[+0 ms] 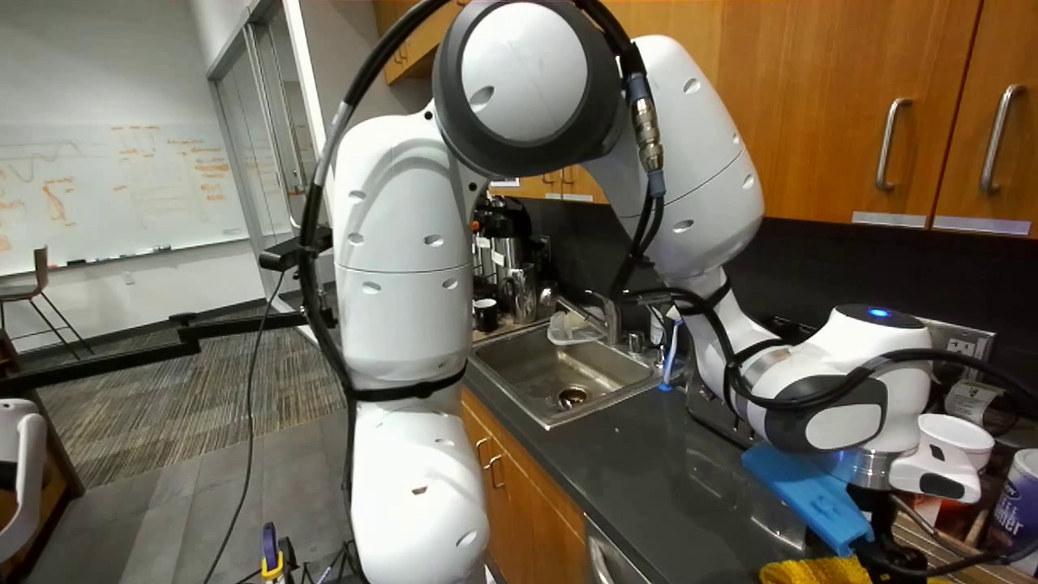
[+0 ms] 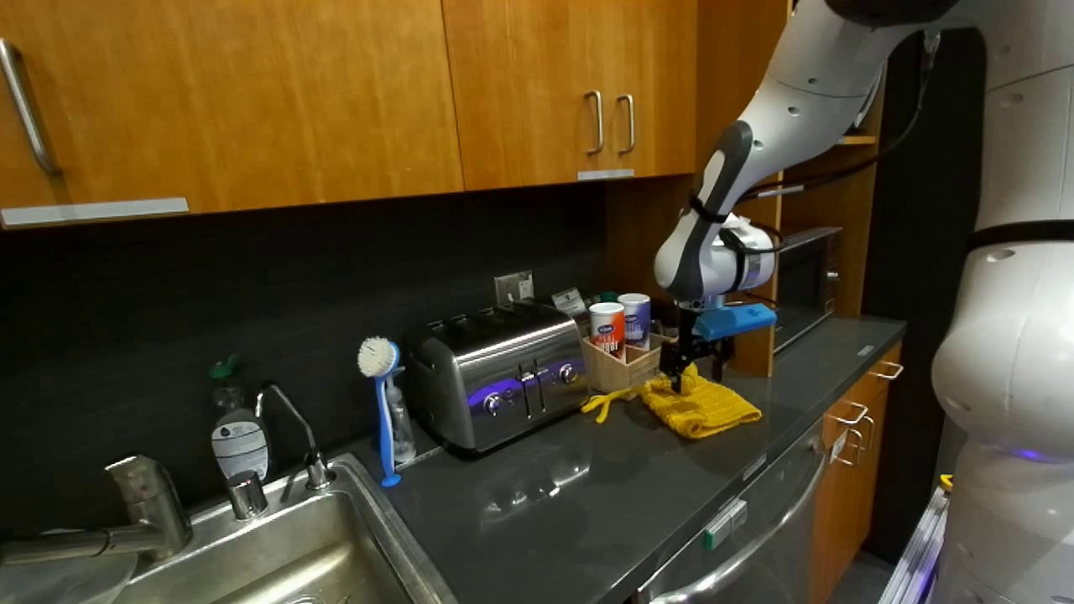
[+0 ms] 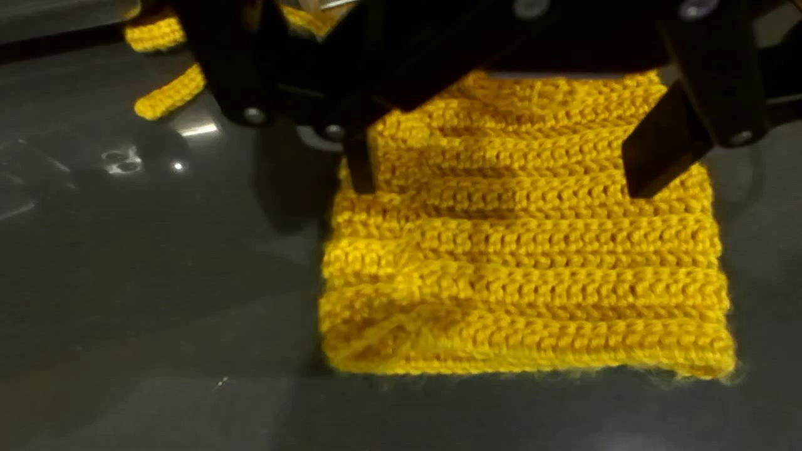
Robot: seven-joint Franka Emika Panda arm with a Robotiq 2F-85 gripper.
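Note:
A yellow knitted cloth (image 3: 526, 248) lies on the dark counter, its ribbed rows filling the middle of the wrist view. Just over its upper part is my gripper, open, one finger (image 3: 362, 166) near the cloth's left edge and the other towards its right edge. No cloth is pinched between the fingers; whether the tips touch it, I cannot tell. In exterior view 2 the gripper (image 2: 699, 374) points down at the cloth (image 2: 700, 406). Exterior view 1 shows only a corner of the cloth (image 1: 815, 571), with the fingertips hard to make out.
Left of the cloth in exterior view 2 stands a steel toaster (image 2: 503, 377). Behind the cloth is a wooden box (image 2: 616, 371) holding canisters (image 2: 608, 327). A sink (image 2: 332, 544) and a blue-handled brush (image 2: 385, 423) are further left. Bare counter (image 2: 564, 503) lies in front of the toaster.

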